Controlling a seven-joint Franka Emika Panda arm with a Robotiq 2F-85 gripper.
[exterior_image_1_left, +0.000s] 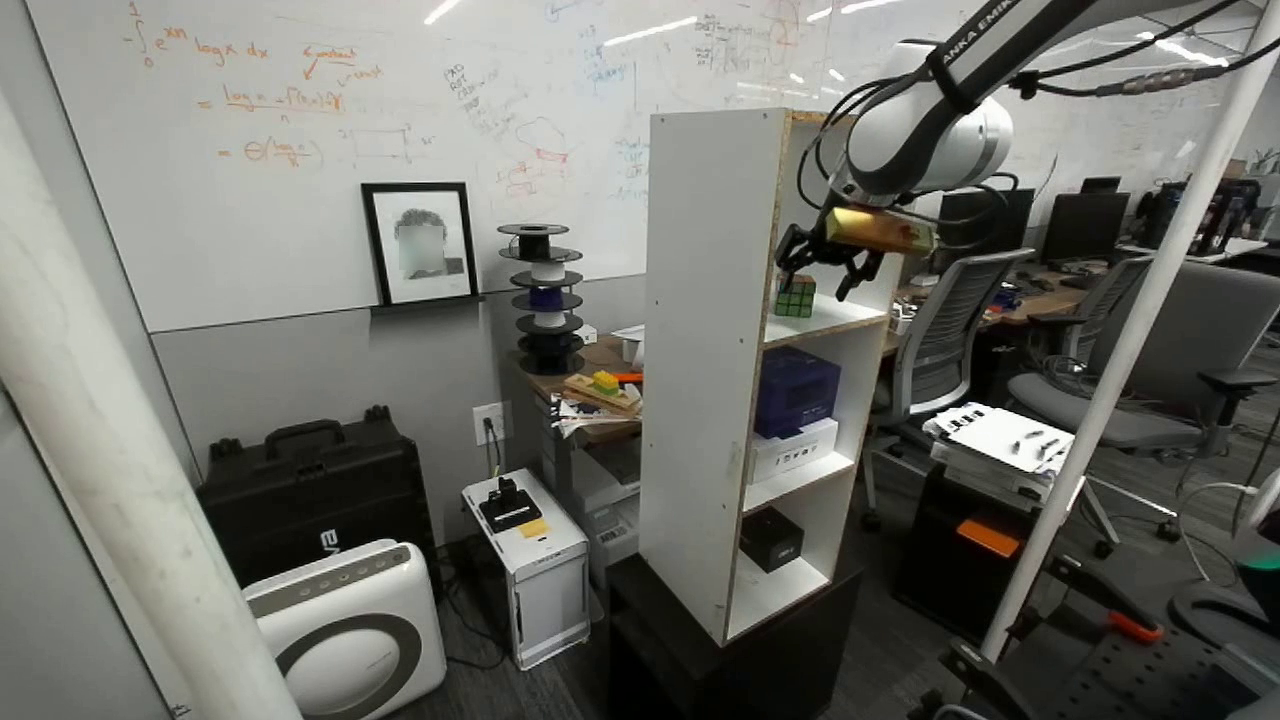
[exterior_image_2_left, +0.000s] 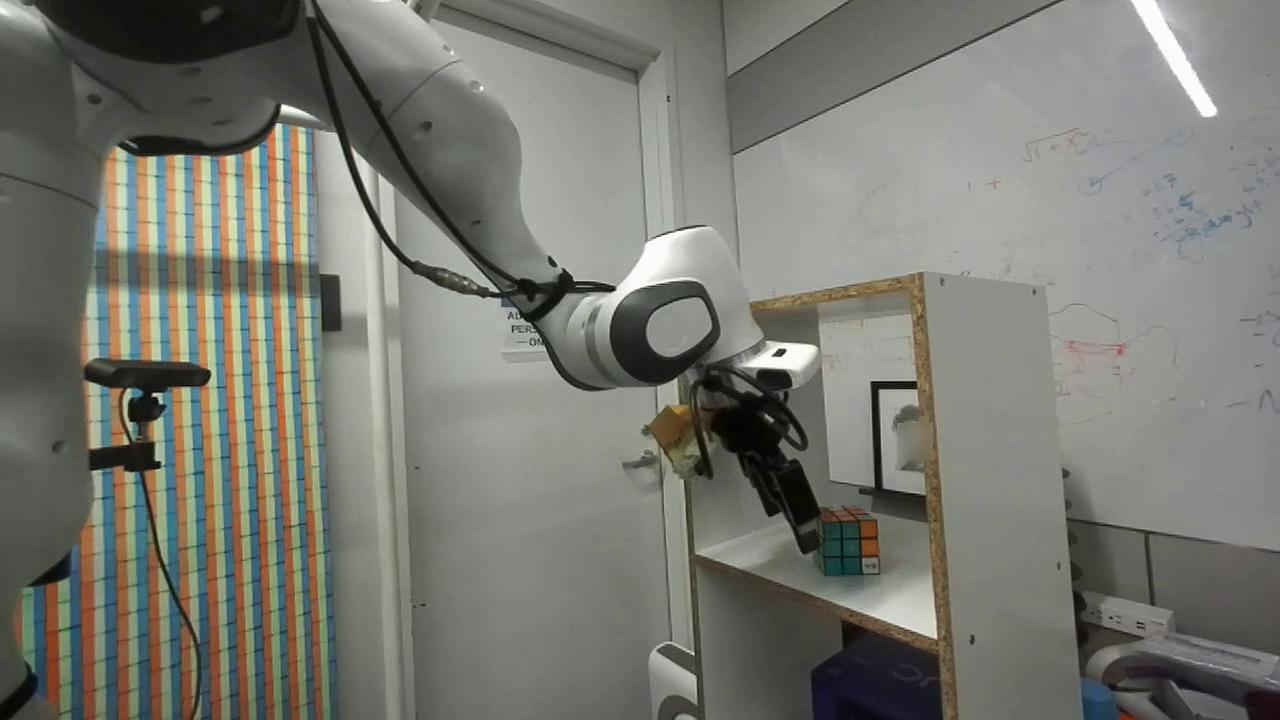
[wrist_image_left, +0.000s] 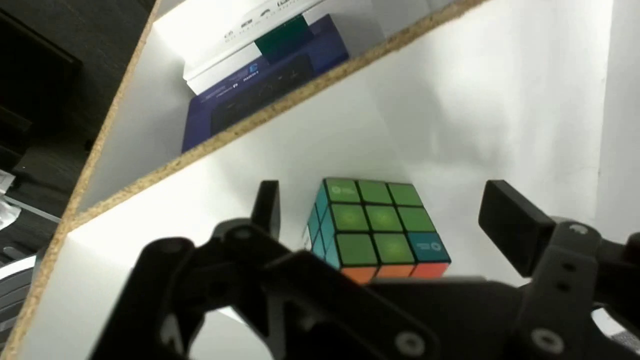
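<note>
A Rubik's cube (wrist_image_left: 384, 222) rests on the top shelf (exterior_image_2_left: 780, 562) of a white shelving unit, mostly green on the face seen in the wrist view. My gripper is open, tilted down into that compartment, one finger on each side of the cube with a gap to both. The right finger (wrist_image_left: 516, 228) stands farther from the cube than the left finger (wrist_image_left: 267, 207). From exterior view 1, the cube (exterior_image_1_left: 794, 296) appears just below the gripper (exterior_image_1_left: 819, 278). In exterior view 2 the fingers (exterior_image_2_left: 792, 504) overlap the cube's (exterior_image_2_left: 851, 542) left edge; contact there cannot be told.
Side walls (exterior_image_1_left: 708, 360) and particle-board edges (exterior_image_2_left: 932, 480) bound the compartment. One shelf lower, a blue box (exterior_image_1_left: 797, 391) lies on a white box (exterior_image_1_left: 792, 449); a black box (exterior_image_1_left: 770, 538) occupies the bottom. The shelf right of the cube is bare in the wrist view.
</note>
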